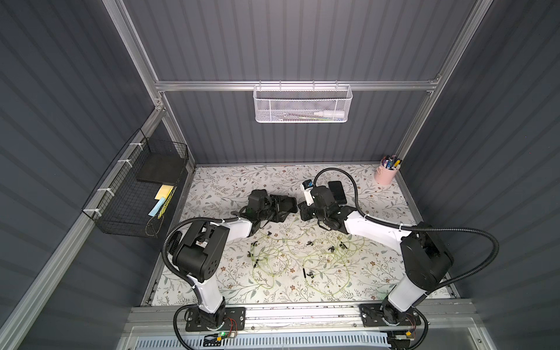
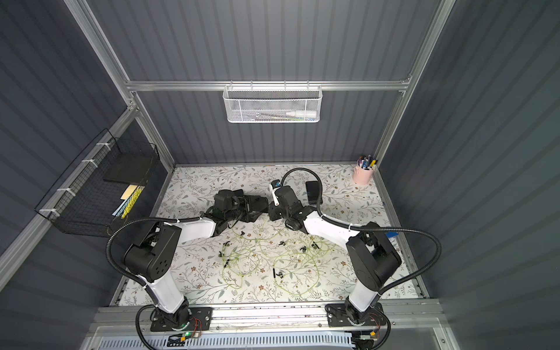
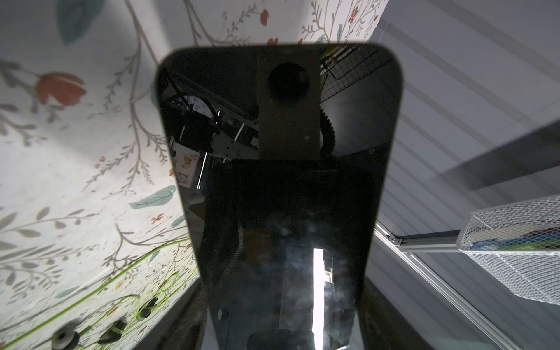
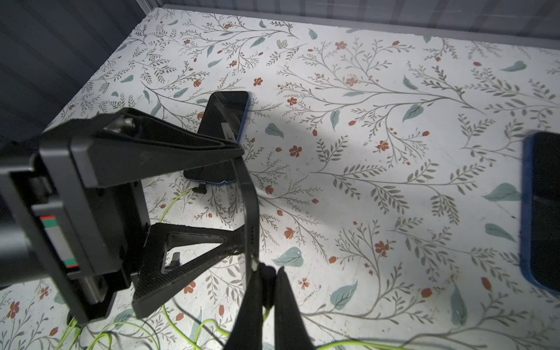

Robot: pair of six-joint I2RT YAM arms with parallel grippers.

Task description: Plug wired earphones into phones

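Observation:
A dark phone (image 3: 285,204) fills the middle of the left wrist view, screen toward that camera, its lower end between the blurred fingers of my left gripper. In the right wrist view this held phone (image 4: 250,215) shows as a thin edge-on slab. My right gripper is shut on a black earphone plug (image 4: 267,280) with a green cable. The plug's tip is right by the phone's lower edge; whether it enters the socket I cannot tell. Both grippers are off the table, facing each other.
One phone (image 4: 224,113) lies flat behind the left gripper with a black plug (image 4: 199,188) at its end. Another phone (image 4: 542,210) lies to the right. Green cables (image 1: 262,285) and several earbuds spread over the front table. A pink pen cup (image 1: 385,173) stands back right.

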